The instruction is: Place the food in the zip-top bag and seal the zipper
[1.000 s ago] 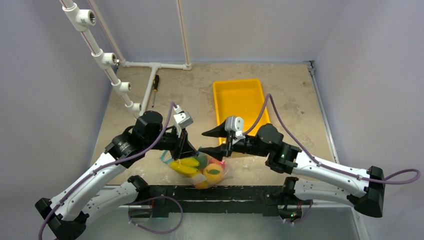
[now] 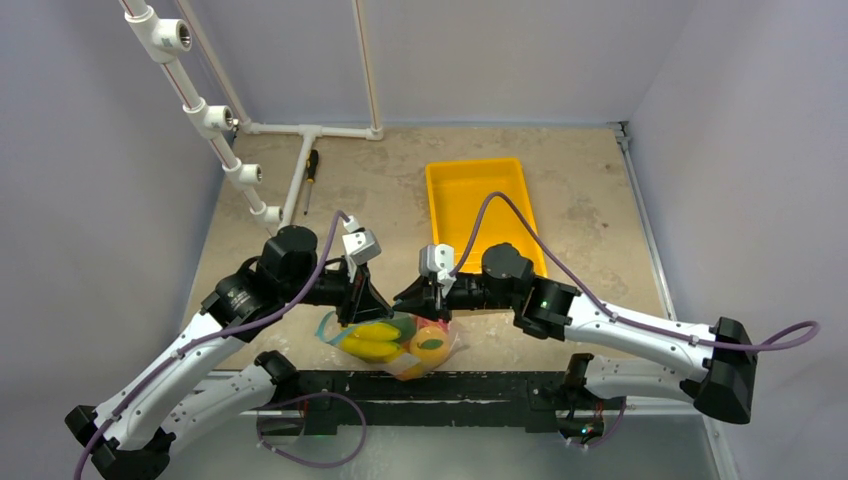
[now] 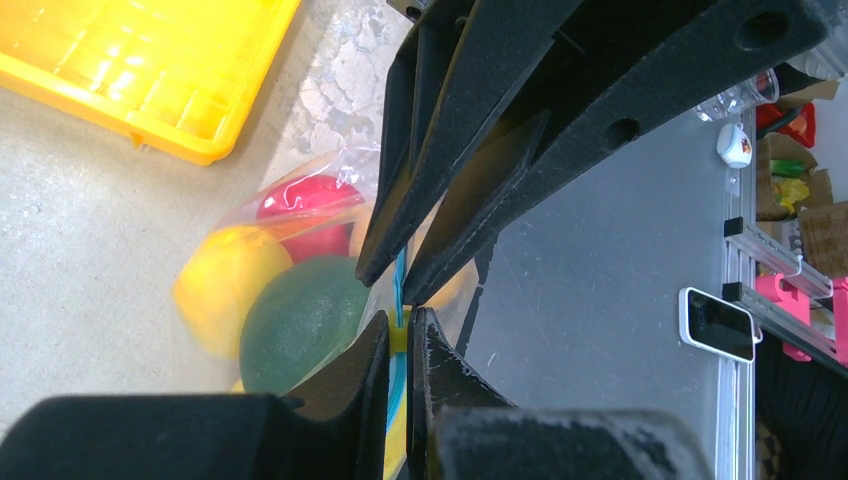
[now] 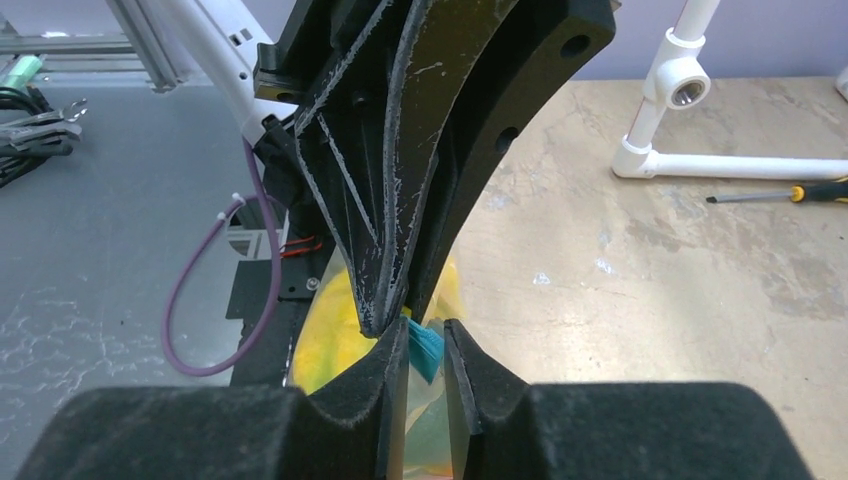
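The clear zip bag (image 2: 408,362) holds a yellow fruit (image 3: 228,285), a red one (image 3: 308,210), a dark green one (image 3: 300,325) and yellow banana-like pieces (image 2: 370,345). Its blue zip strip (image 3: 396,385) stands on edge in the left wrist view. My left gripper is shut on that strip at a small yellow piece (image 3: 399,338). Just beyond, my right gripper straddles the strip's blue end (image 4: 426,350), a narrow gap still between its fingertips. The two grippers nearly meet above the bag in the top view.
Behind the right arm lies a yellow tray (image 2: 475,172). A screwdriver (image 2: 311,167) rests beside the white pipe frame (image 2: 300,170) at the back left. A black front edge (image 2: 440,386) runs close to the bag. The table's right side is bare.
My right gripper has moved left to the left gripper, and its wide-spread fingers have closed most of the way around the bag's top edge. The left arm and bag have barely shifted.
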